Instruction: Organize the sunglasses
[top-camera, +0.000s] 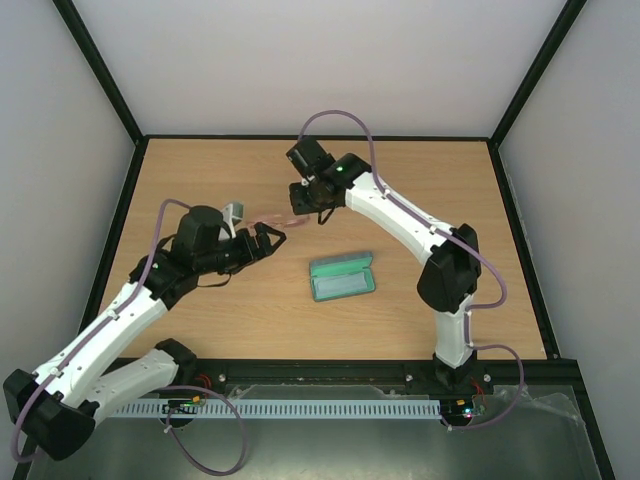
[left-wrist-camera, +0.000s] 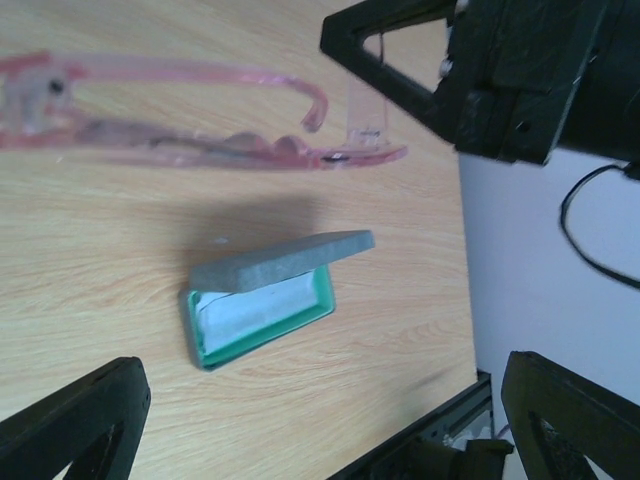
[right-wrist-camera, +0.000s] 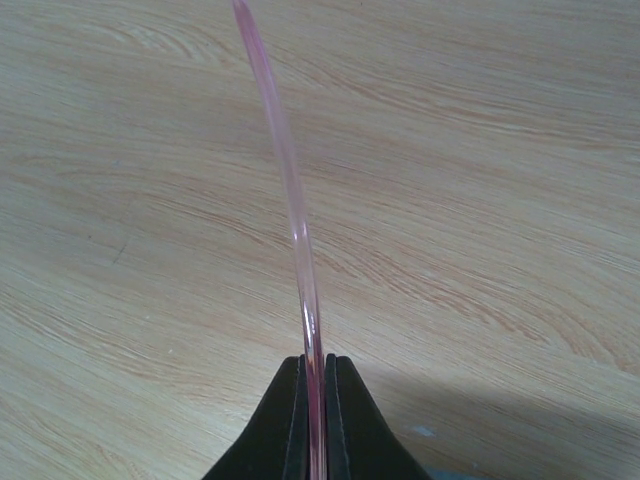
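Pink clear-framed sunglasses hang above the table, one temple folded in and the other sticking up. My right gripper is shut on the frame, which shows as a thin pink strip in the right wrist view. My left gripper stands open near the glasses, its fingers wide apart with nothing between them. In the top view the left gripper is just left of and below the right gripper. A green case lies with its lid raised, a pale cloth inside.
The wooden table is otherwise clear around the case. A dark frame rail runs along its front edge. Both grippers are close together, with the right one's black fingers looming at the top of the left wrist view.
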